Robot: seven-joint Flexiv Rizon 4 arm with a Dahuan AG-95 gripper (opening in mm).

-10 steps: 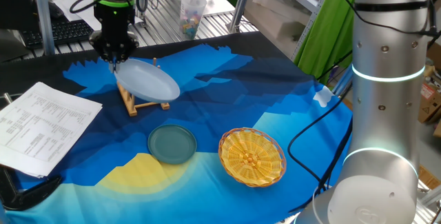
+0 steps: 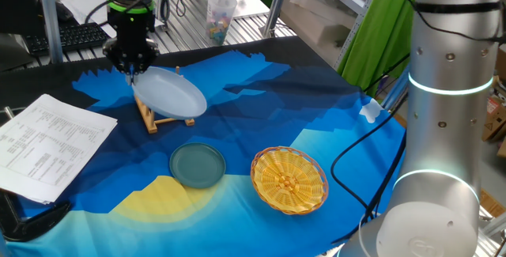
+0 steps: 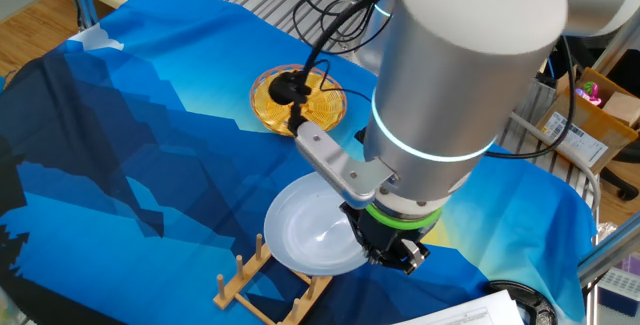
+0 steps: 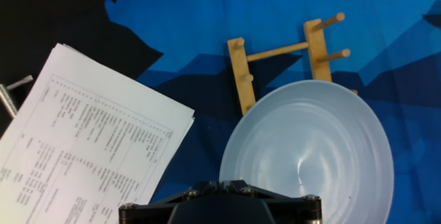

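My gripper (image 2: pixel 132 73) is shut on the near rim of a pale blue-white plate (image 2: pixel 169 92), which it holds tilted above the table. In the wrist view the plate (image 4: pixel 310 155) spreads out beyond the gripper, and its rim goes out of sight at the fingers. Beneath and behind the plate stands a wooden dish rack (image 2: pixel 150 119), partly covered by it. The rack's pegs (image 3: pixel 240 263) show beside the plate (image 3: pixel 310 227) in exterior view 2; whether plate and rack touch, I cannot tell.
A dark green plate (image 2: pixel 198 166) and a yellow wicker basket (image 2: pixel 289 180) lie on the blue cloth. Printed papers (image 2: pixel 54 145) cover the left side, with a black object (image 2: pixel 28 224) below them. Bare cloth stretches right of the rack.
The held plate and my gripper stay almost in place, with only a very slight shift. The large arm section at the right has swayed a little.
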